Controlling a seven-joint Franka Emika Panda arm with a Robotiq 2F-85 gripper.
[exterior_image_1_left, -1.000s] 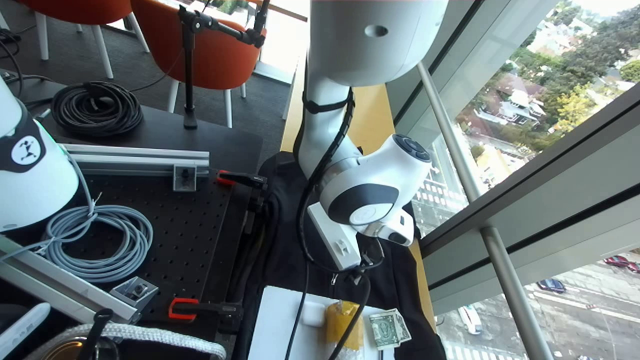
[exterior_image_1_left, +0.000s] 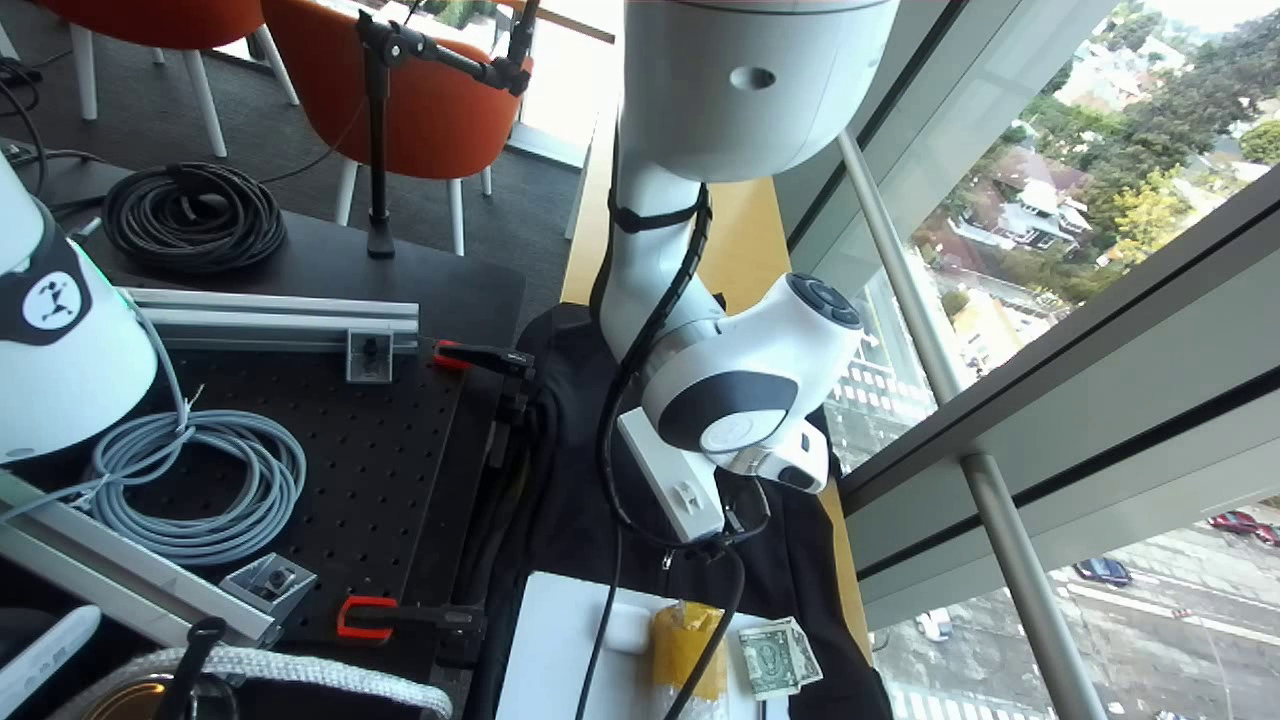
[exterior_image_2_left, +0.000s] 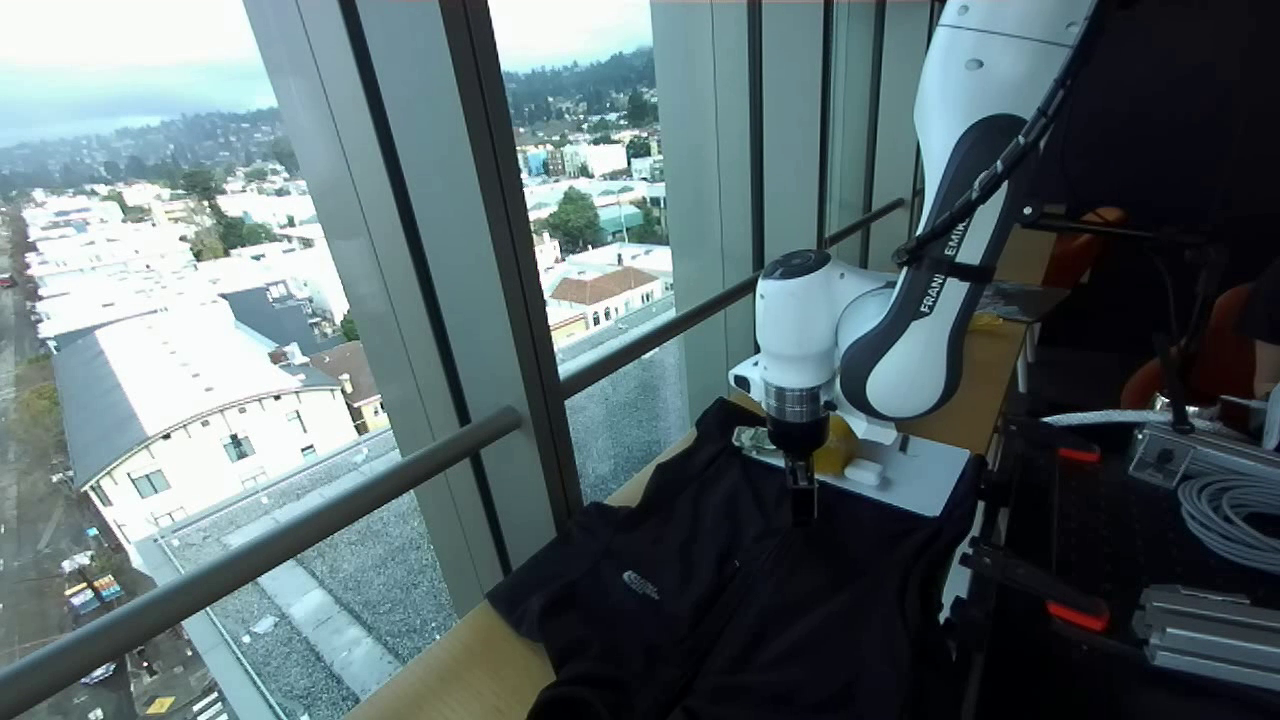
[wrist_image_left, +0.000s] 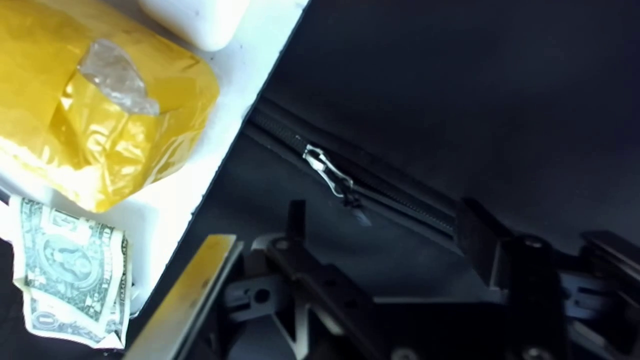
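A black jacket (exterior_image_2_left: 720, 624) lies spread over the table, a small white logo on its chest. Across it in the wrist view runs a zipper (wrist_image_left: 414, 207), with a silver zipper pull (wrist_image_left: 327, 168) ending in a short dark tab. My gripper points down over the jacket, its fingers apart on either side of the tab's end in that view. Nothing is seen held. In exterior view 2 the gripper (exterior_image_2_left: 803, 504) is low over the cloth; whether it touches cannot be told. The arm hides the fingers in exterior view 1.
A white board (exterior_image_1_left: 552, 624) borders the jacket, carrying a yellow-wrapped package (wrist_image_left: 174, 90), a white object (wrist_image_left: 201, 18) and folded dollar bills (wrist_image_left: 78, 264). The window rail (exterior_image_2_left: 468, 438) runs along one side. A clamp (exterior_image_1_left: 408, 617) grips the neighbouring table.
The arm has shifted very slightly to the right in exterior view 1, and its hanging cable has moved a little. Jacket, board and the things on it look unmoved.
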